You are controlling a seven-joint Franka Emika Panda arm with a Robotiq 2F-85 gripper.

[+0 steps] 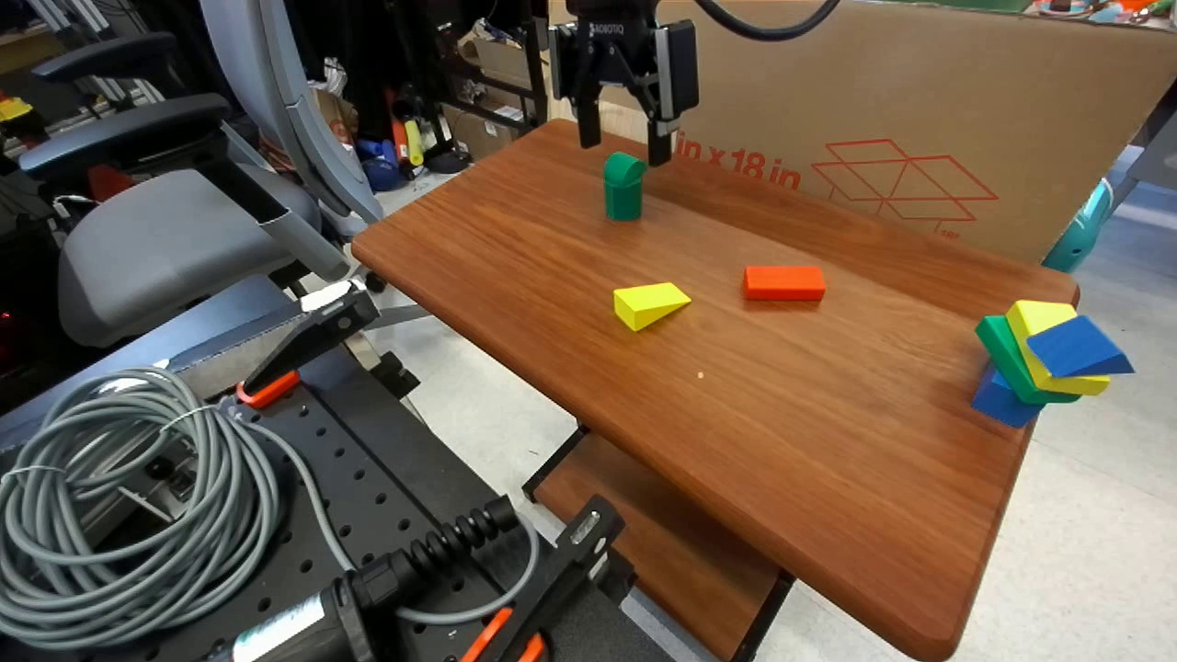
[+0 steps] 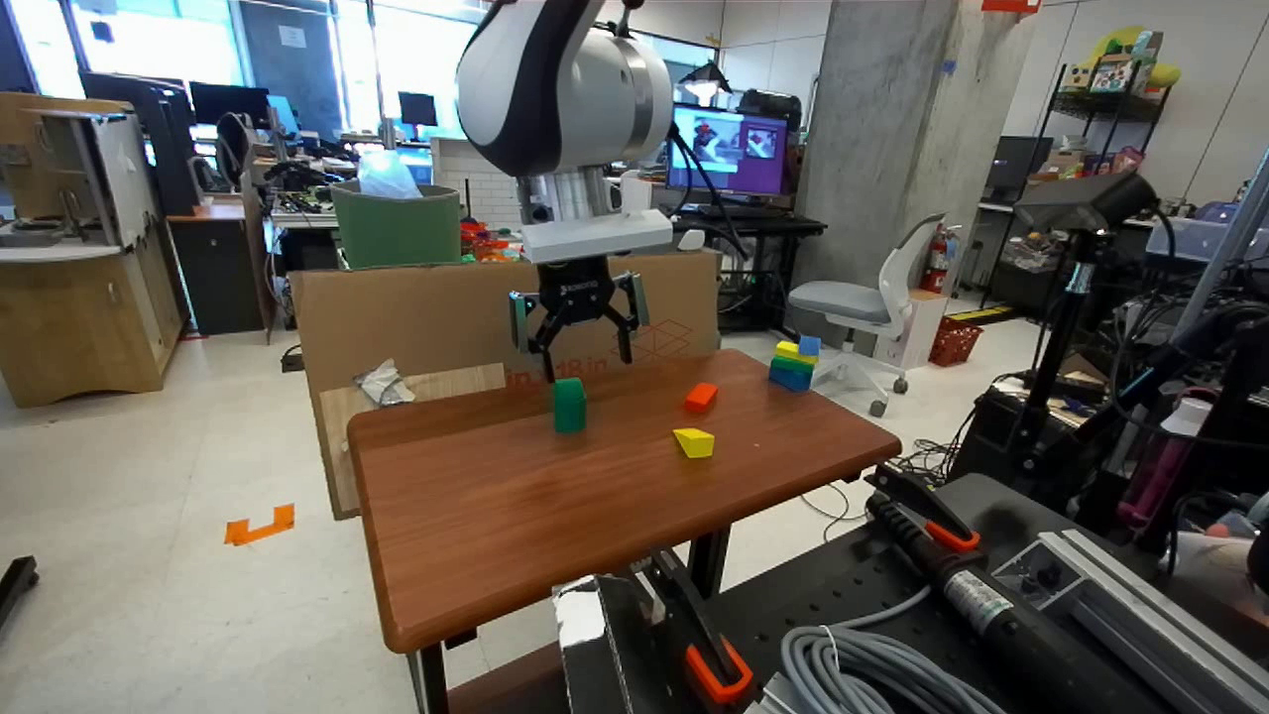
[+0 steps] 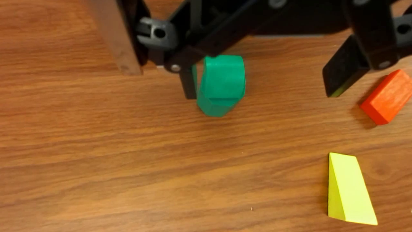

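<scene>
My gripper (image 1: pixel 625 151) stands open above the table, its two fingers wide apart and nothing held. Just below it a green block stack (image 1: pixel 623 189) stands upright, a rounded piece on top of another green piece. In the wrist view the green stack (image 3: pixel 222 85) shows close beside the left finger, nearer to it than to the right one; whether they touch I cannot tell. A red-orange block (image 1: pixel 783 283) and a yellow wedge (image 1: pixel 648 305) lie apart on the tabletop. Near the table's far end stands a pile of blue, green and yellow blocks (image 1: pixel 1032 351), turned at differing angles.
A tall cardboard sheet (image 1: pixel 883 121) stands along the table's back edge. The wooden tabletop (image 2: pixel 476 500) is bare across its front and left in exterior view 2. A black cart with coiled grey cable (image 1: pixel 132 507) sits in front of the table.
</scene>
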